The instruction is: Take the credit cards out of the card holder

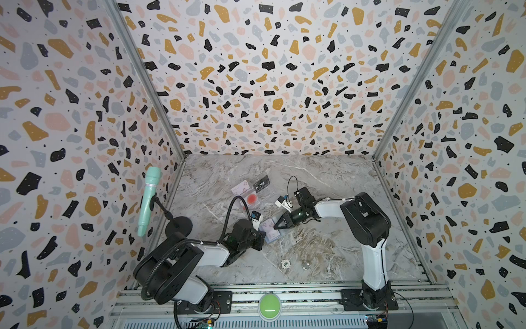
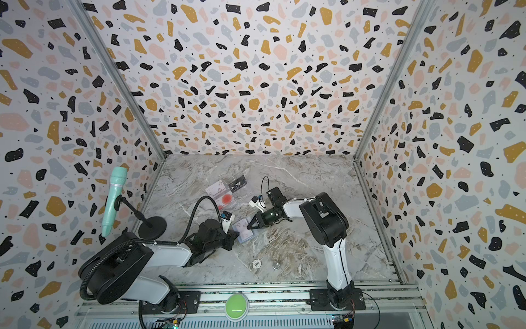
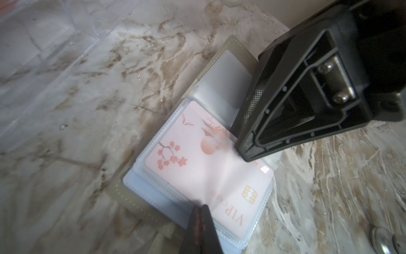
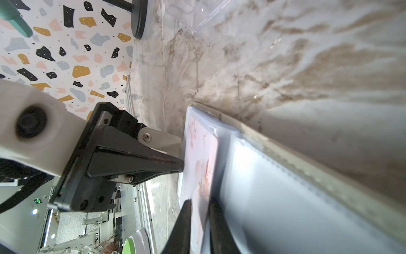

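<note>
The open card holder (image 3: 146, 190) lies on the marble table, its clear pockets facing up. A pink-white card (image 3: 198, 152) with blossoms and "VIP" lettering sits in one pocket. My left gripper is shut, with its tips against the holder's edge; whether a thin layer is pinched there does not show. From the other side my right gripper reaches the card's inner edge, its fingers a little apart around that edge. In the left wrist view, one right finger (image 3: 270, 114) hides part of the card and the empty pocket page behind.
Beyond the holder stands a clear box (image 1: 251, 199) with a red patch, beside a pale card (image 1: 240, 187) and a dark card (image 1: 262, 183). Two small round objects, one a white disc (image 1: 285, 263), lie near the front. A microphone stand (image 1: 178, 227) is at left; the table's far right is clear.
</note>
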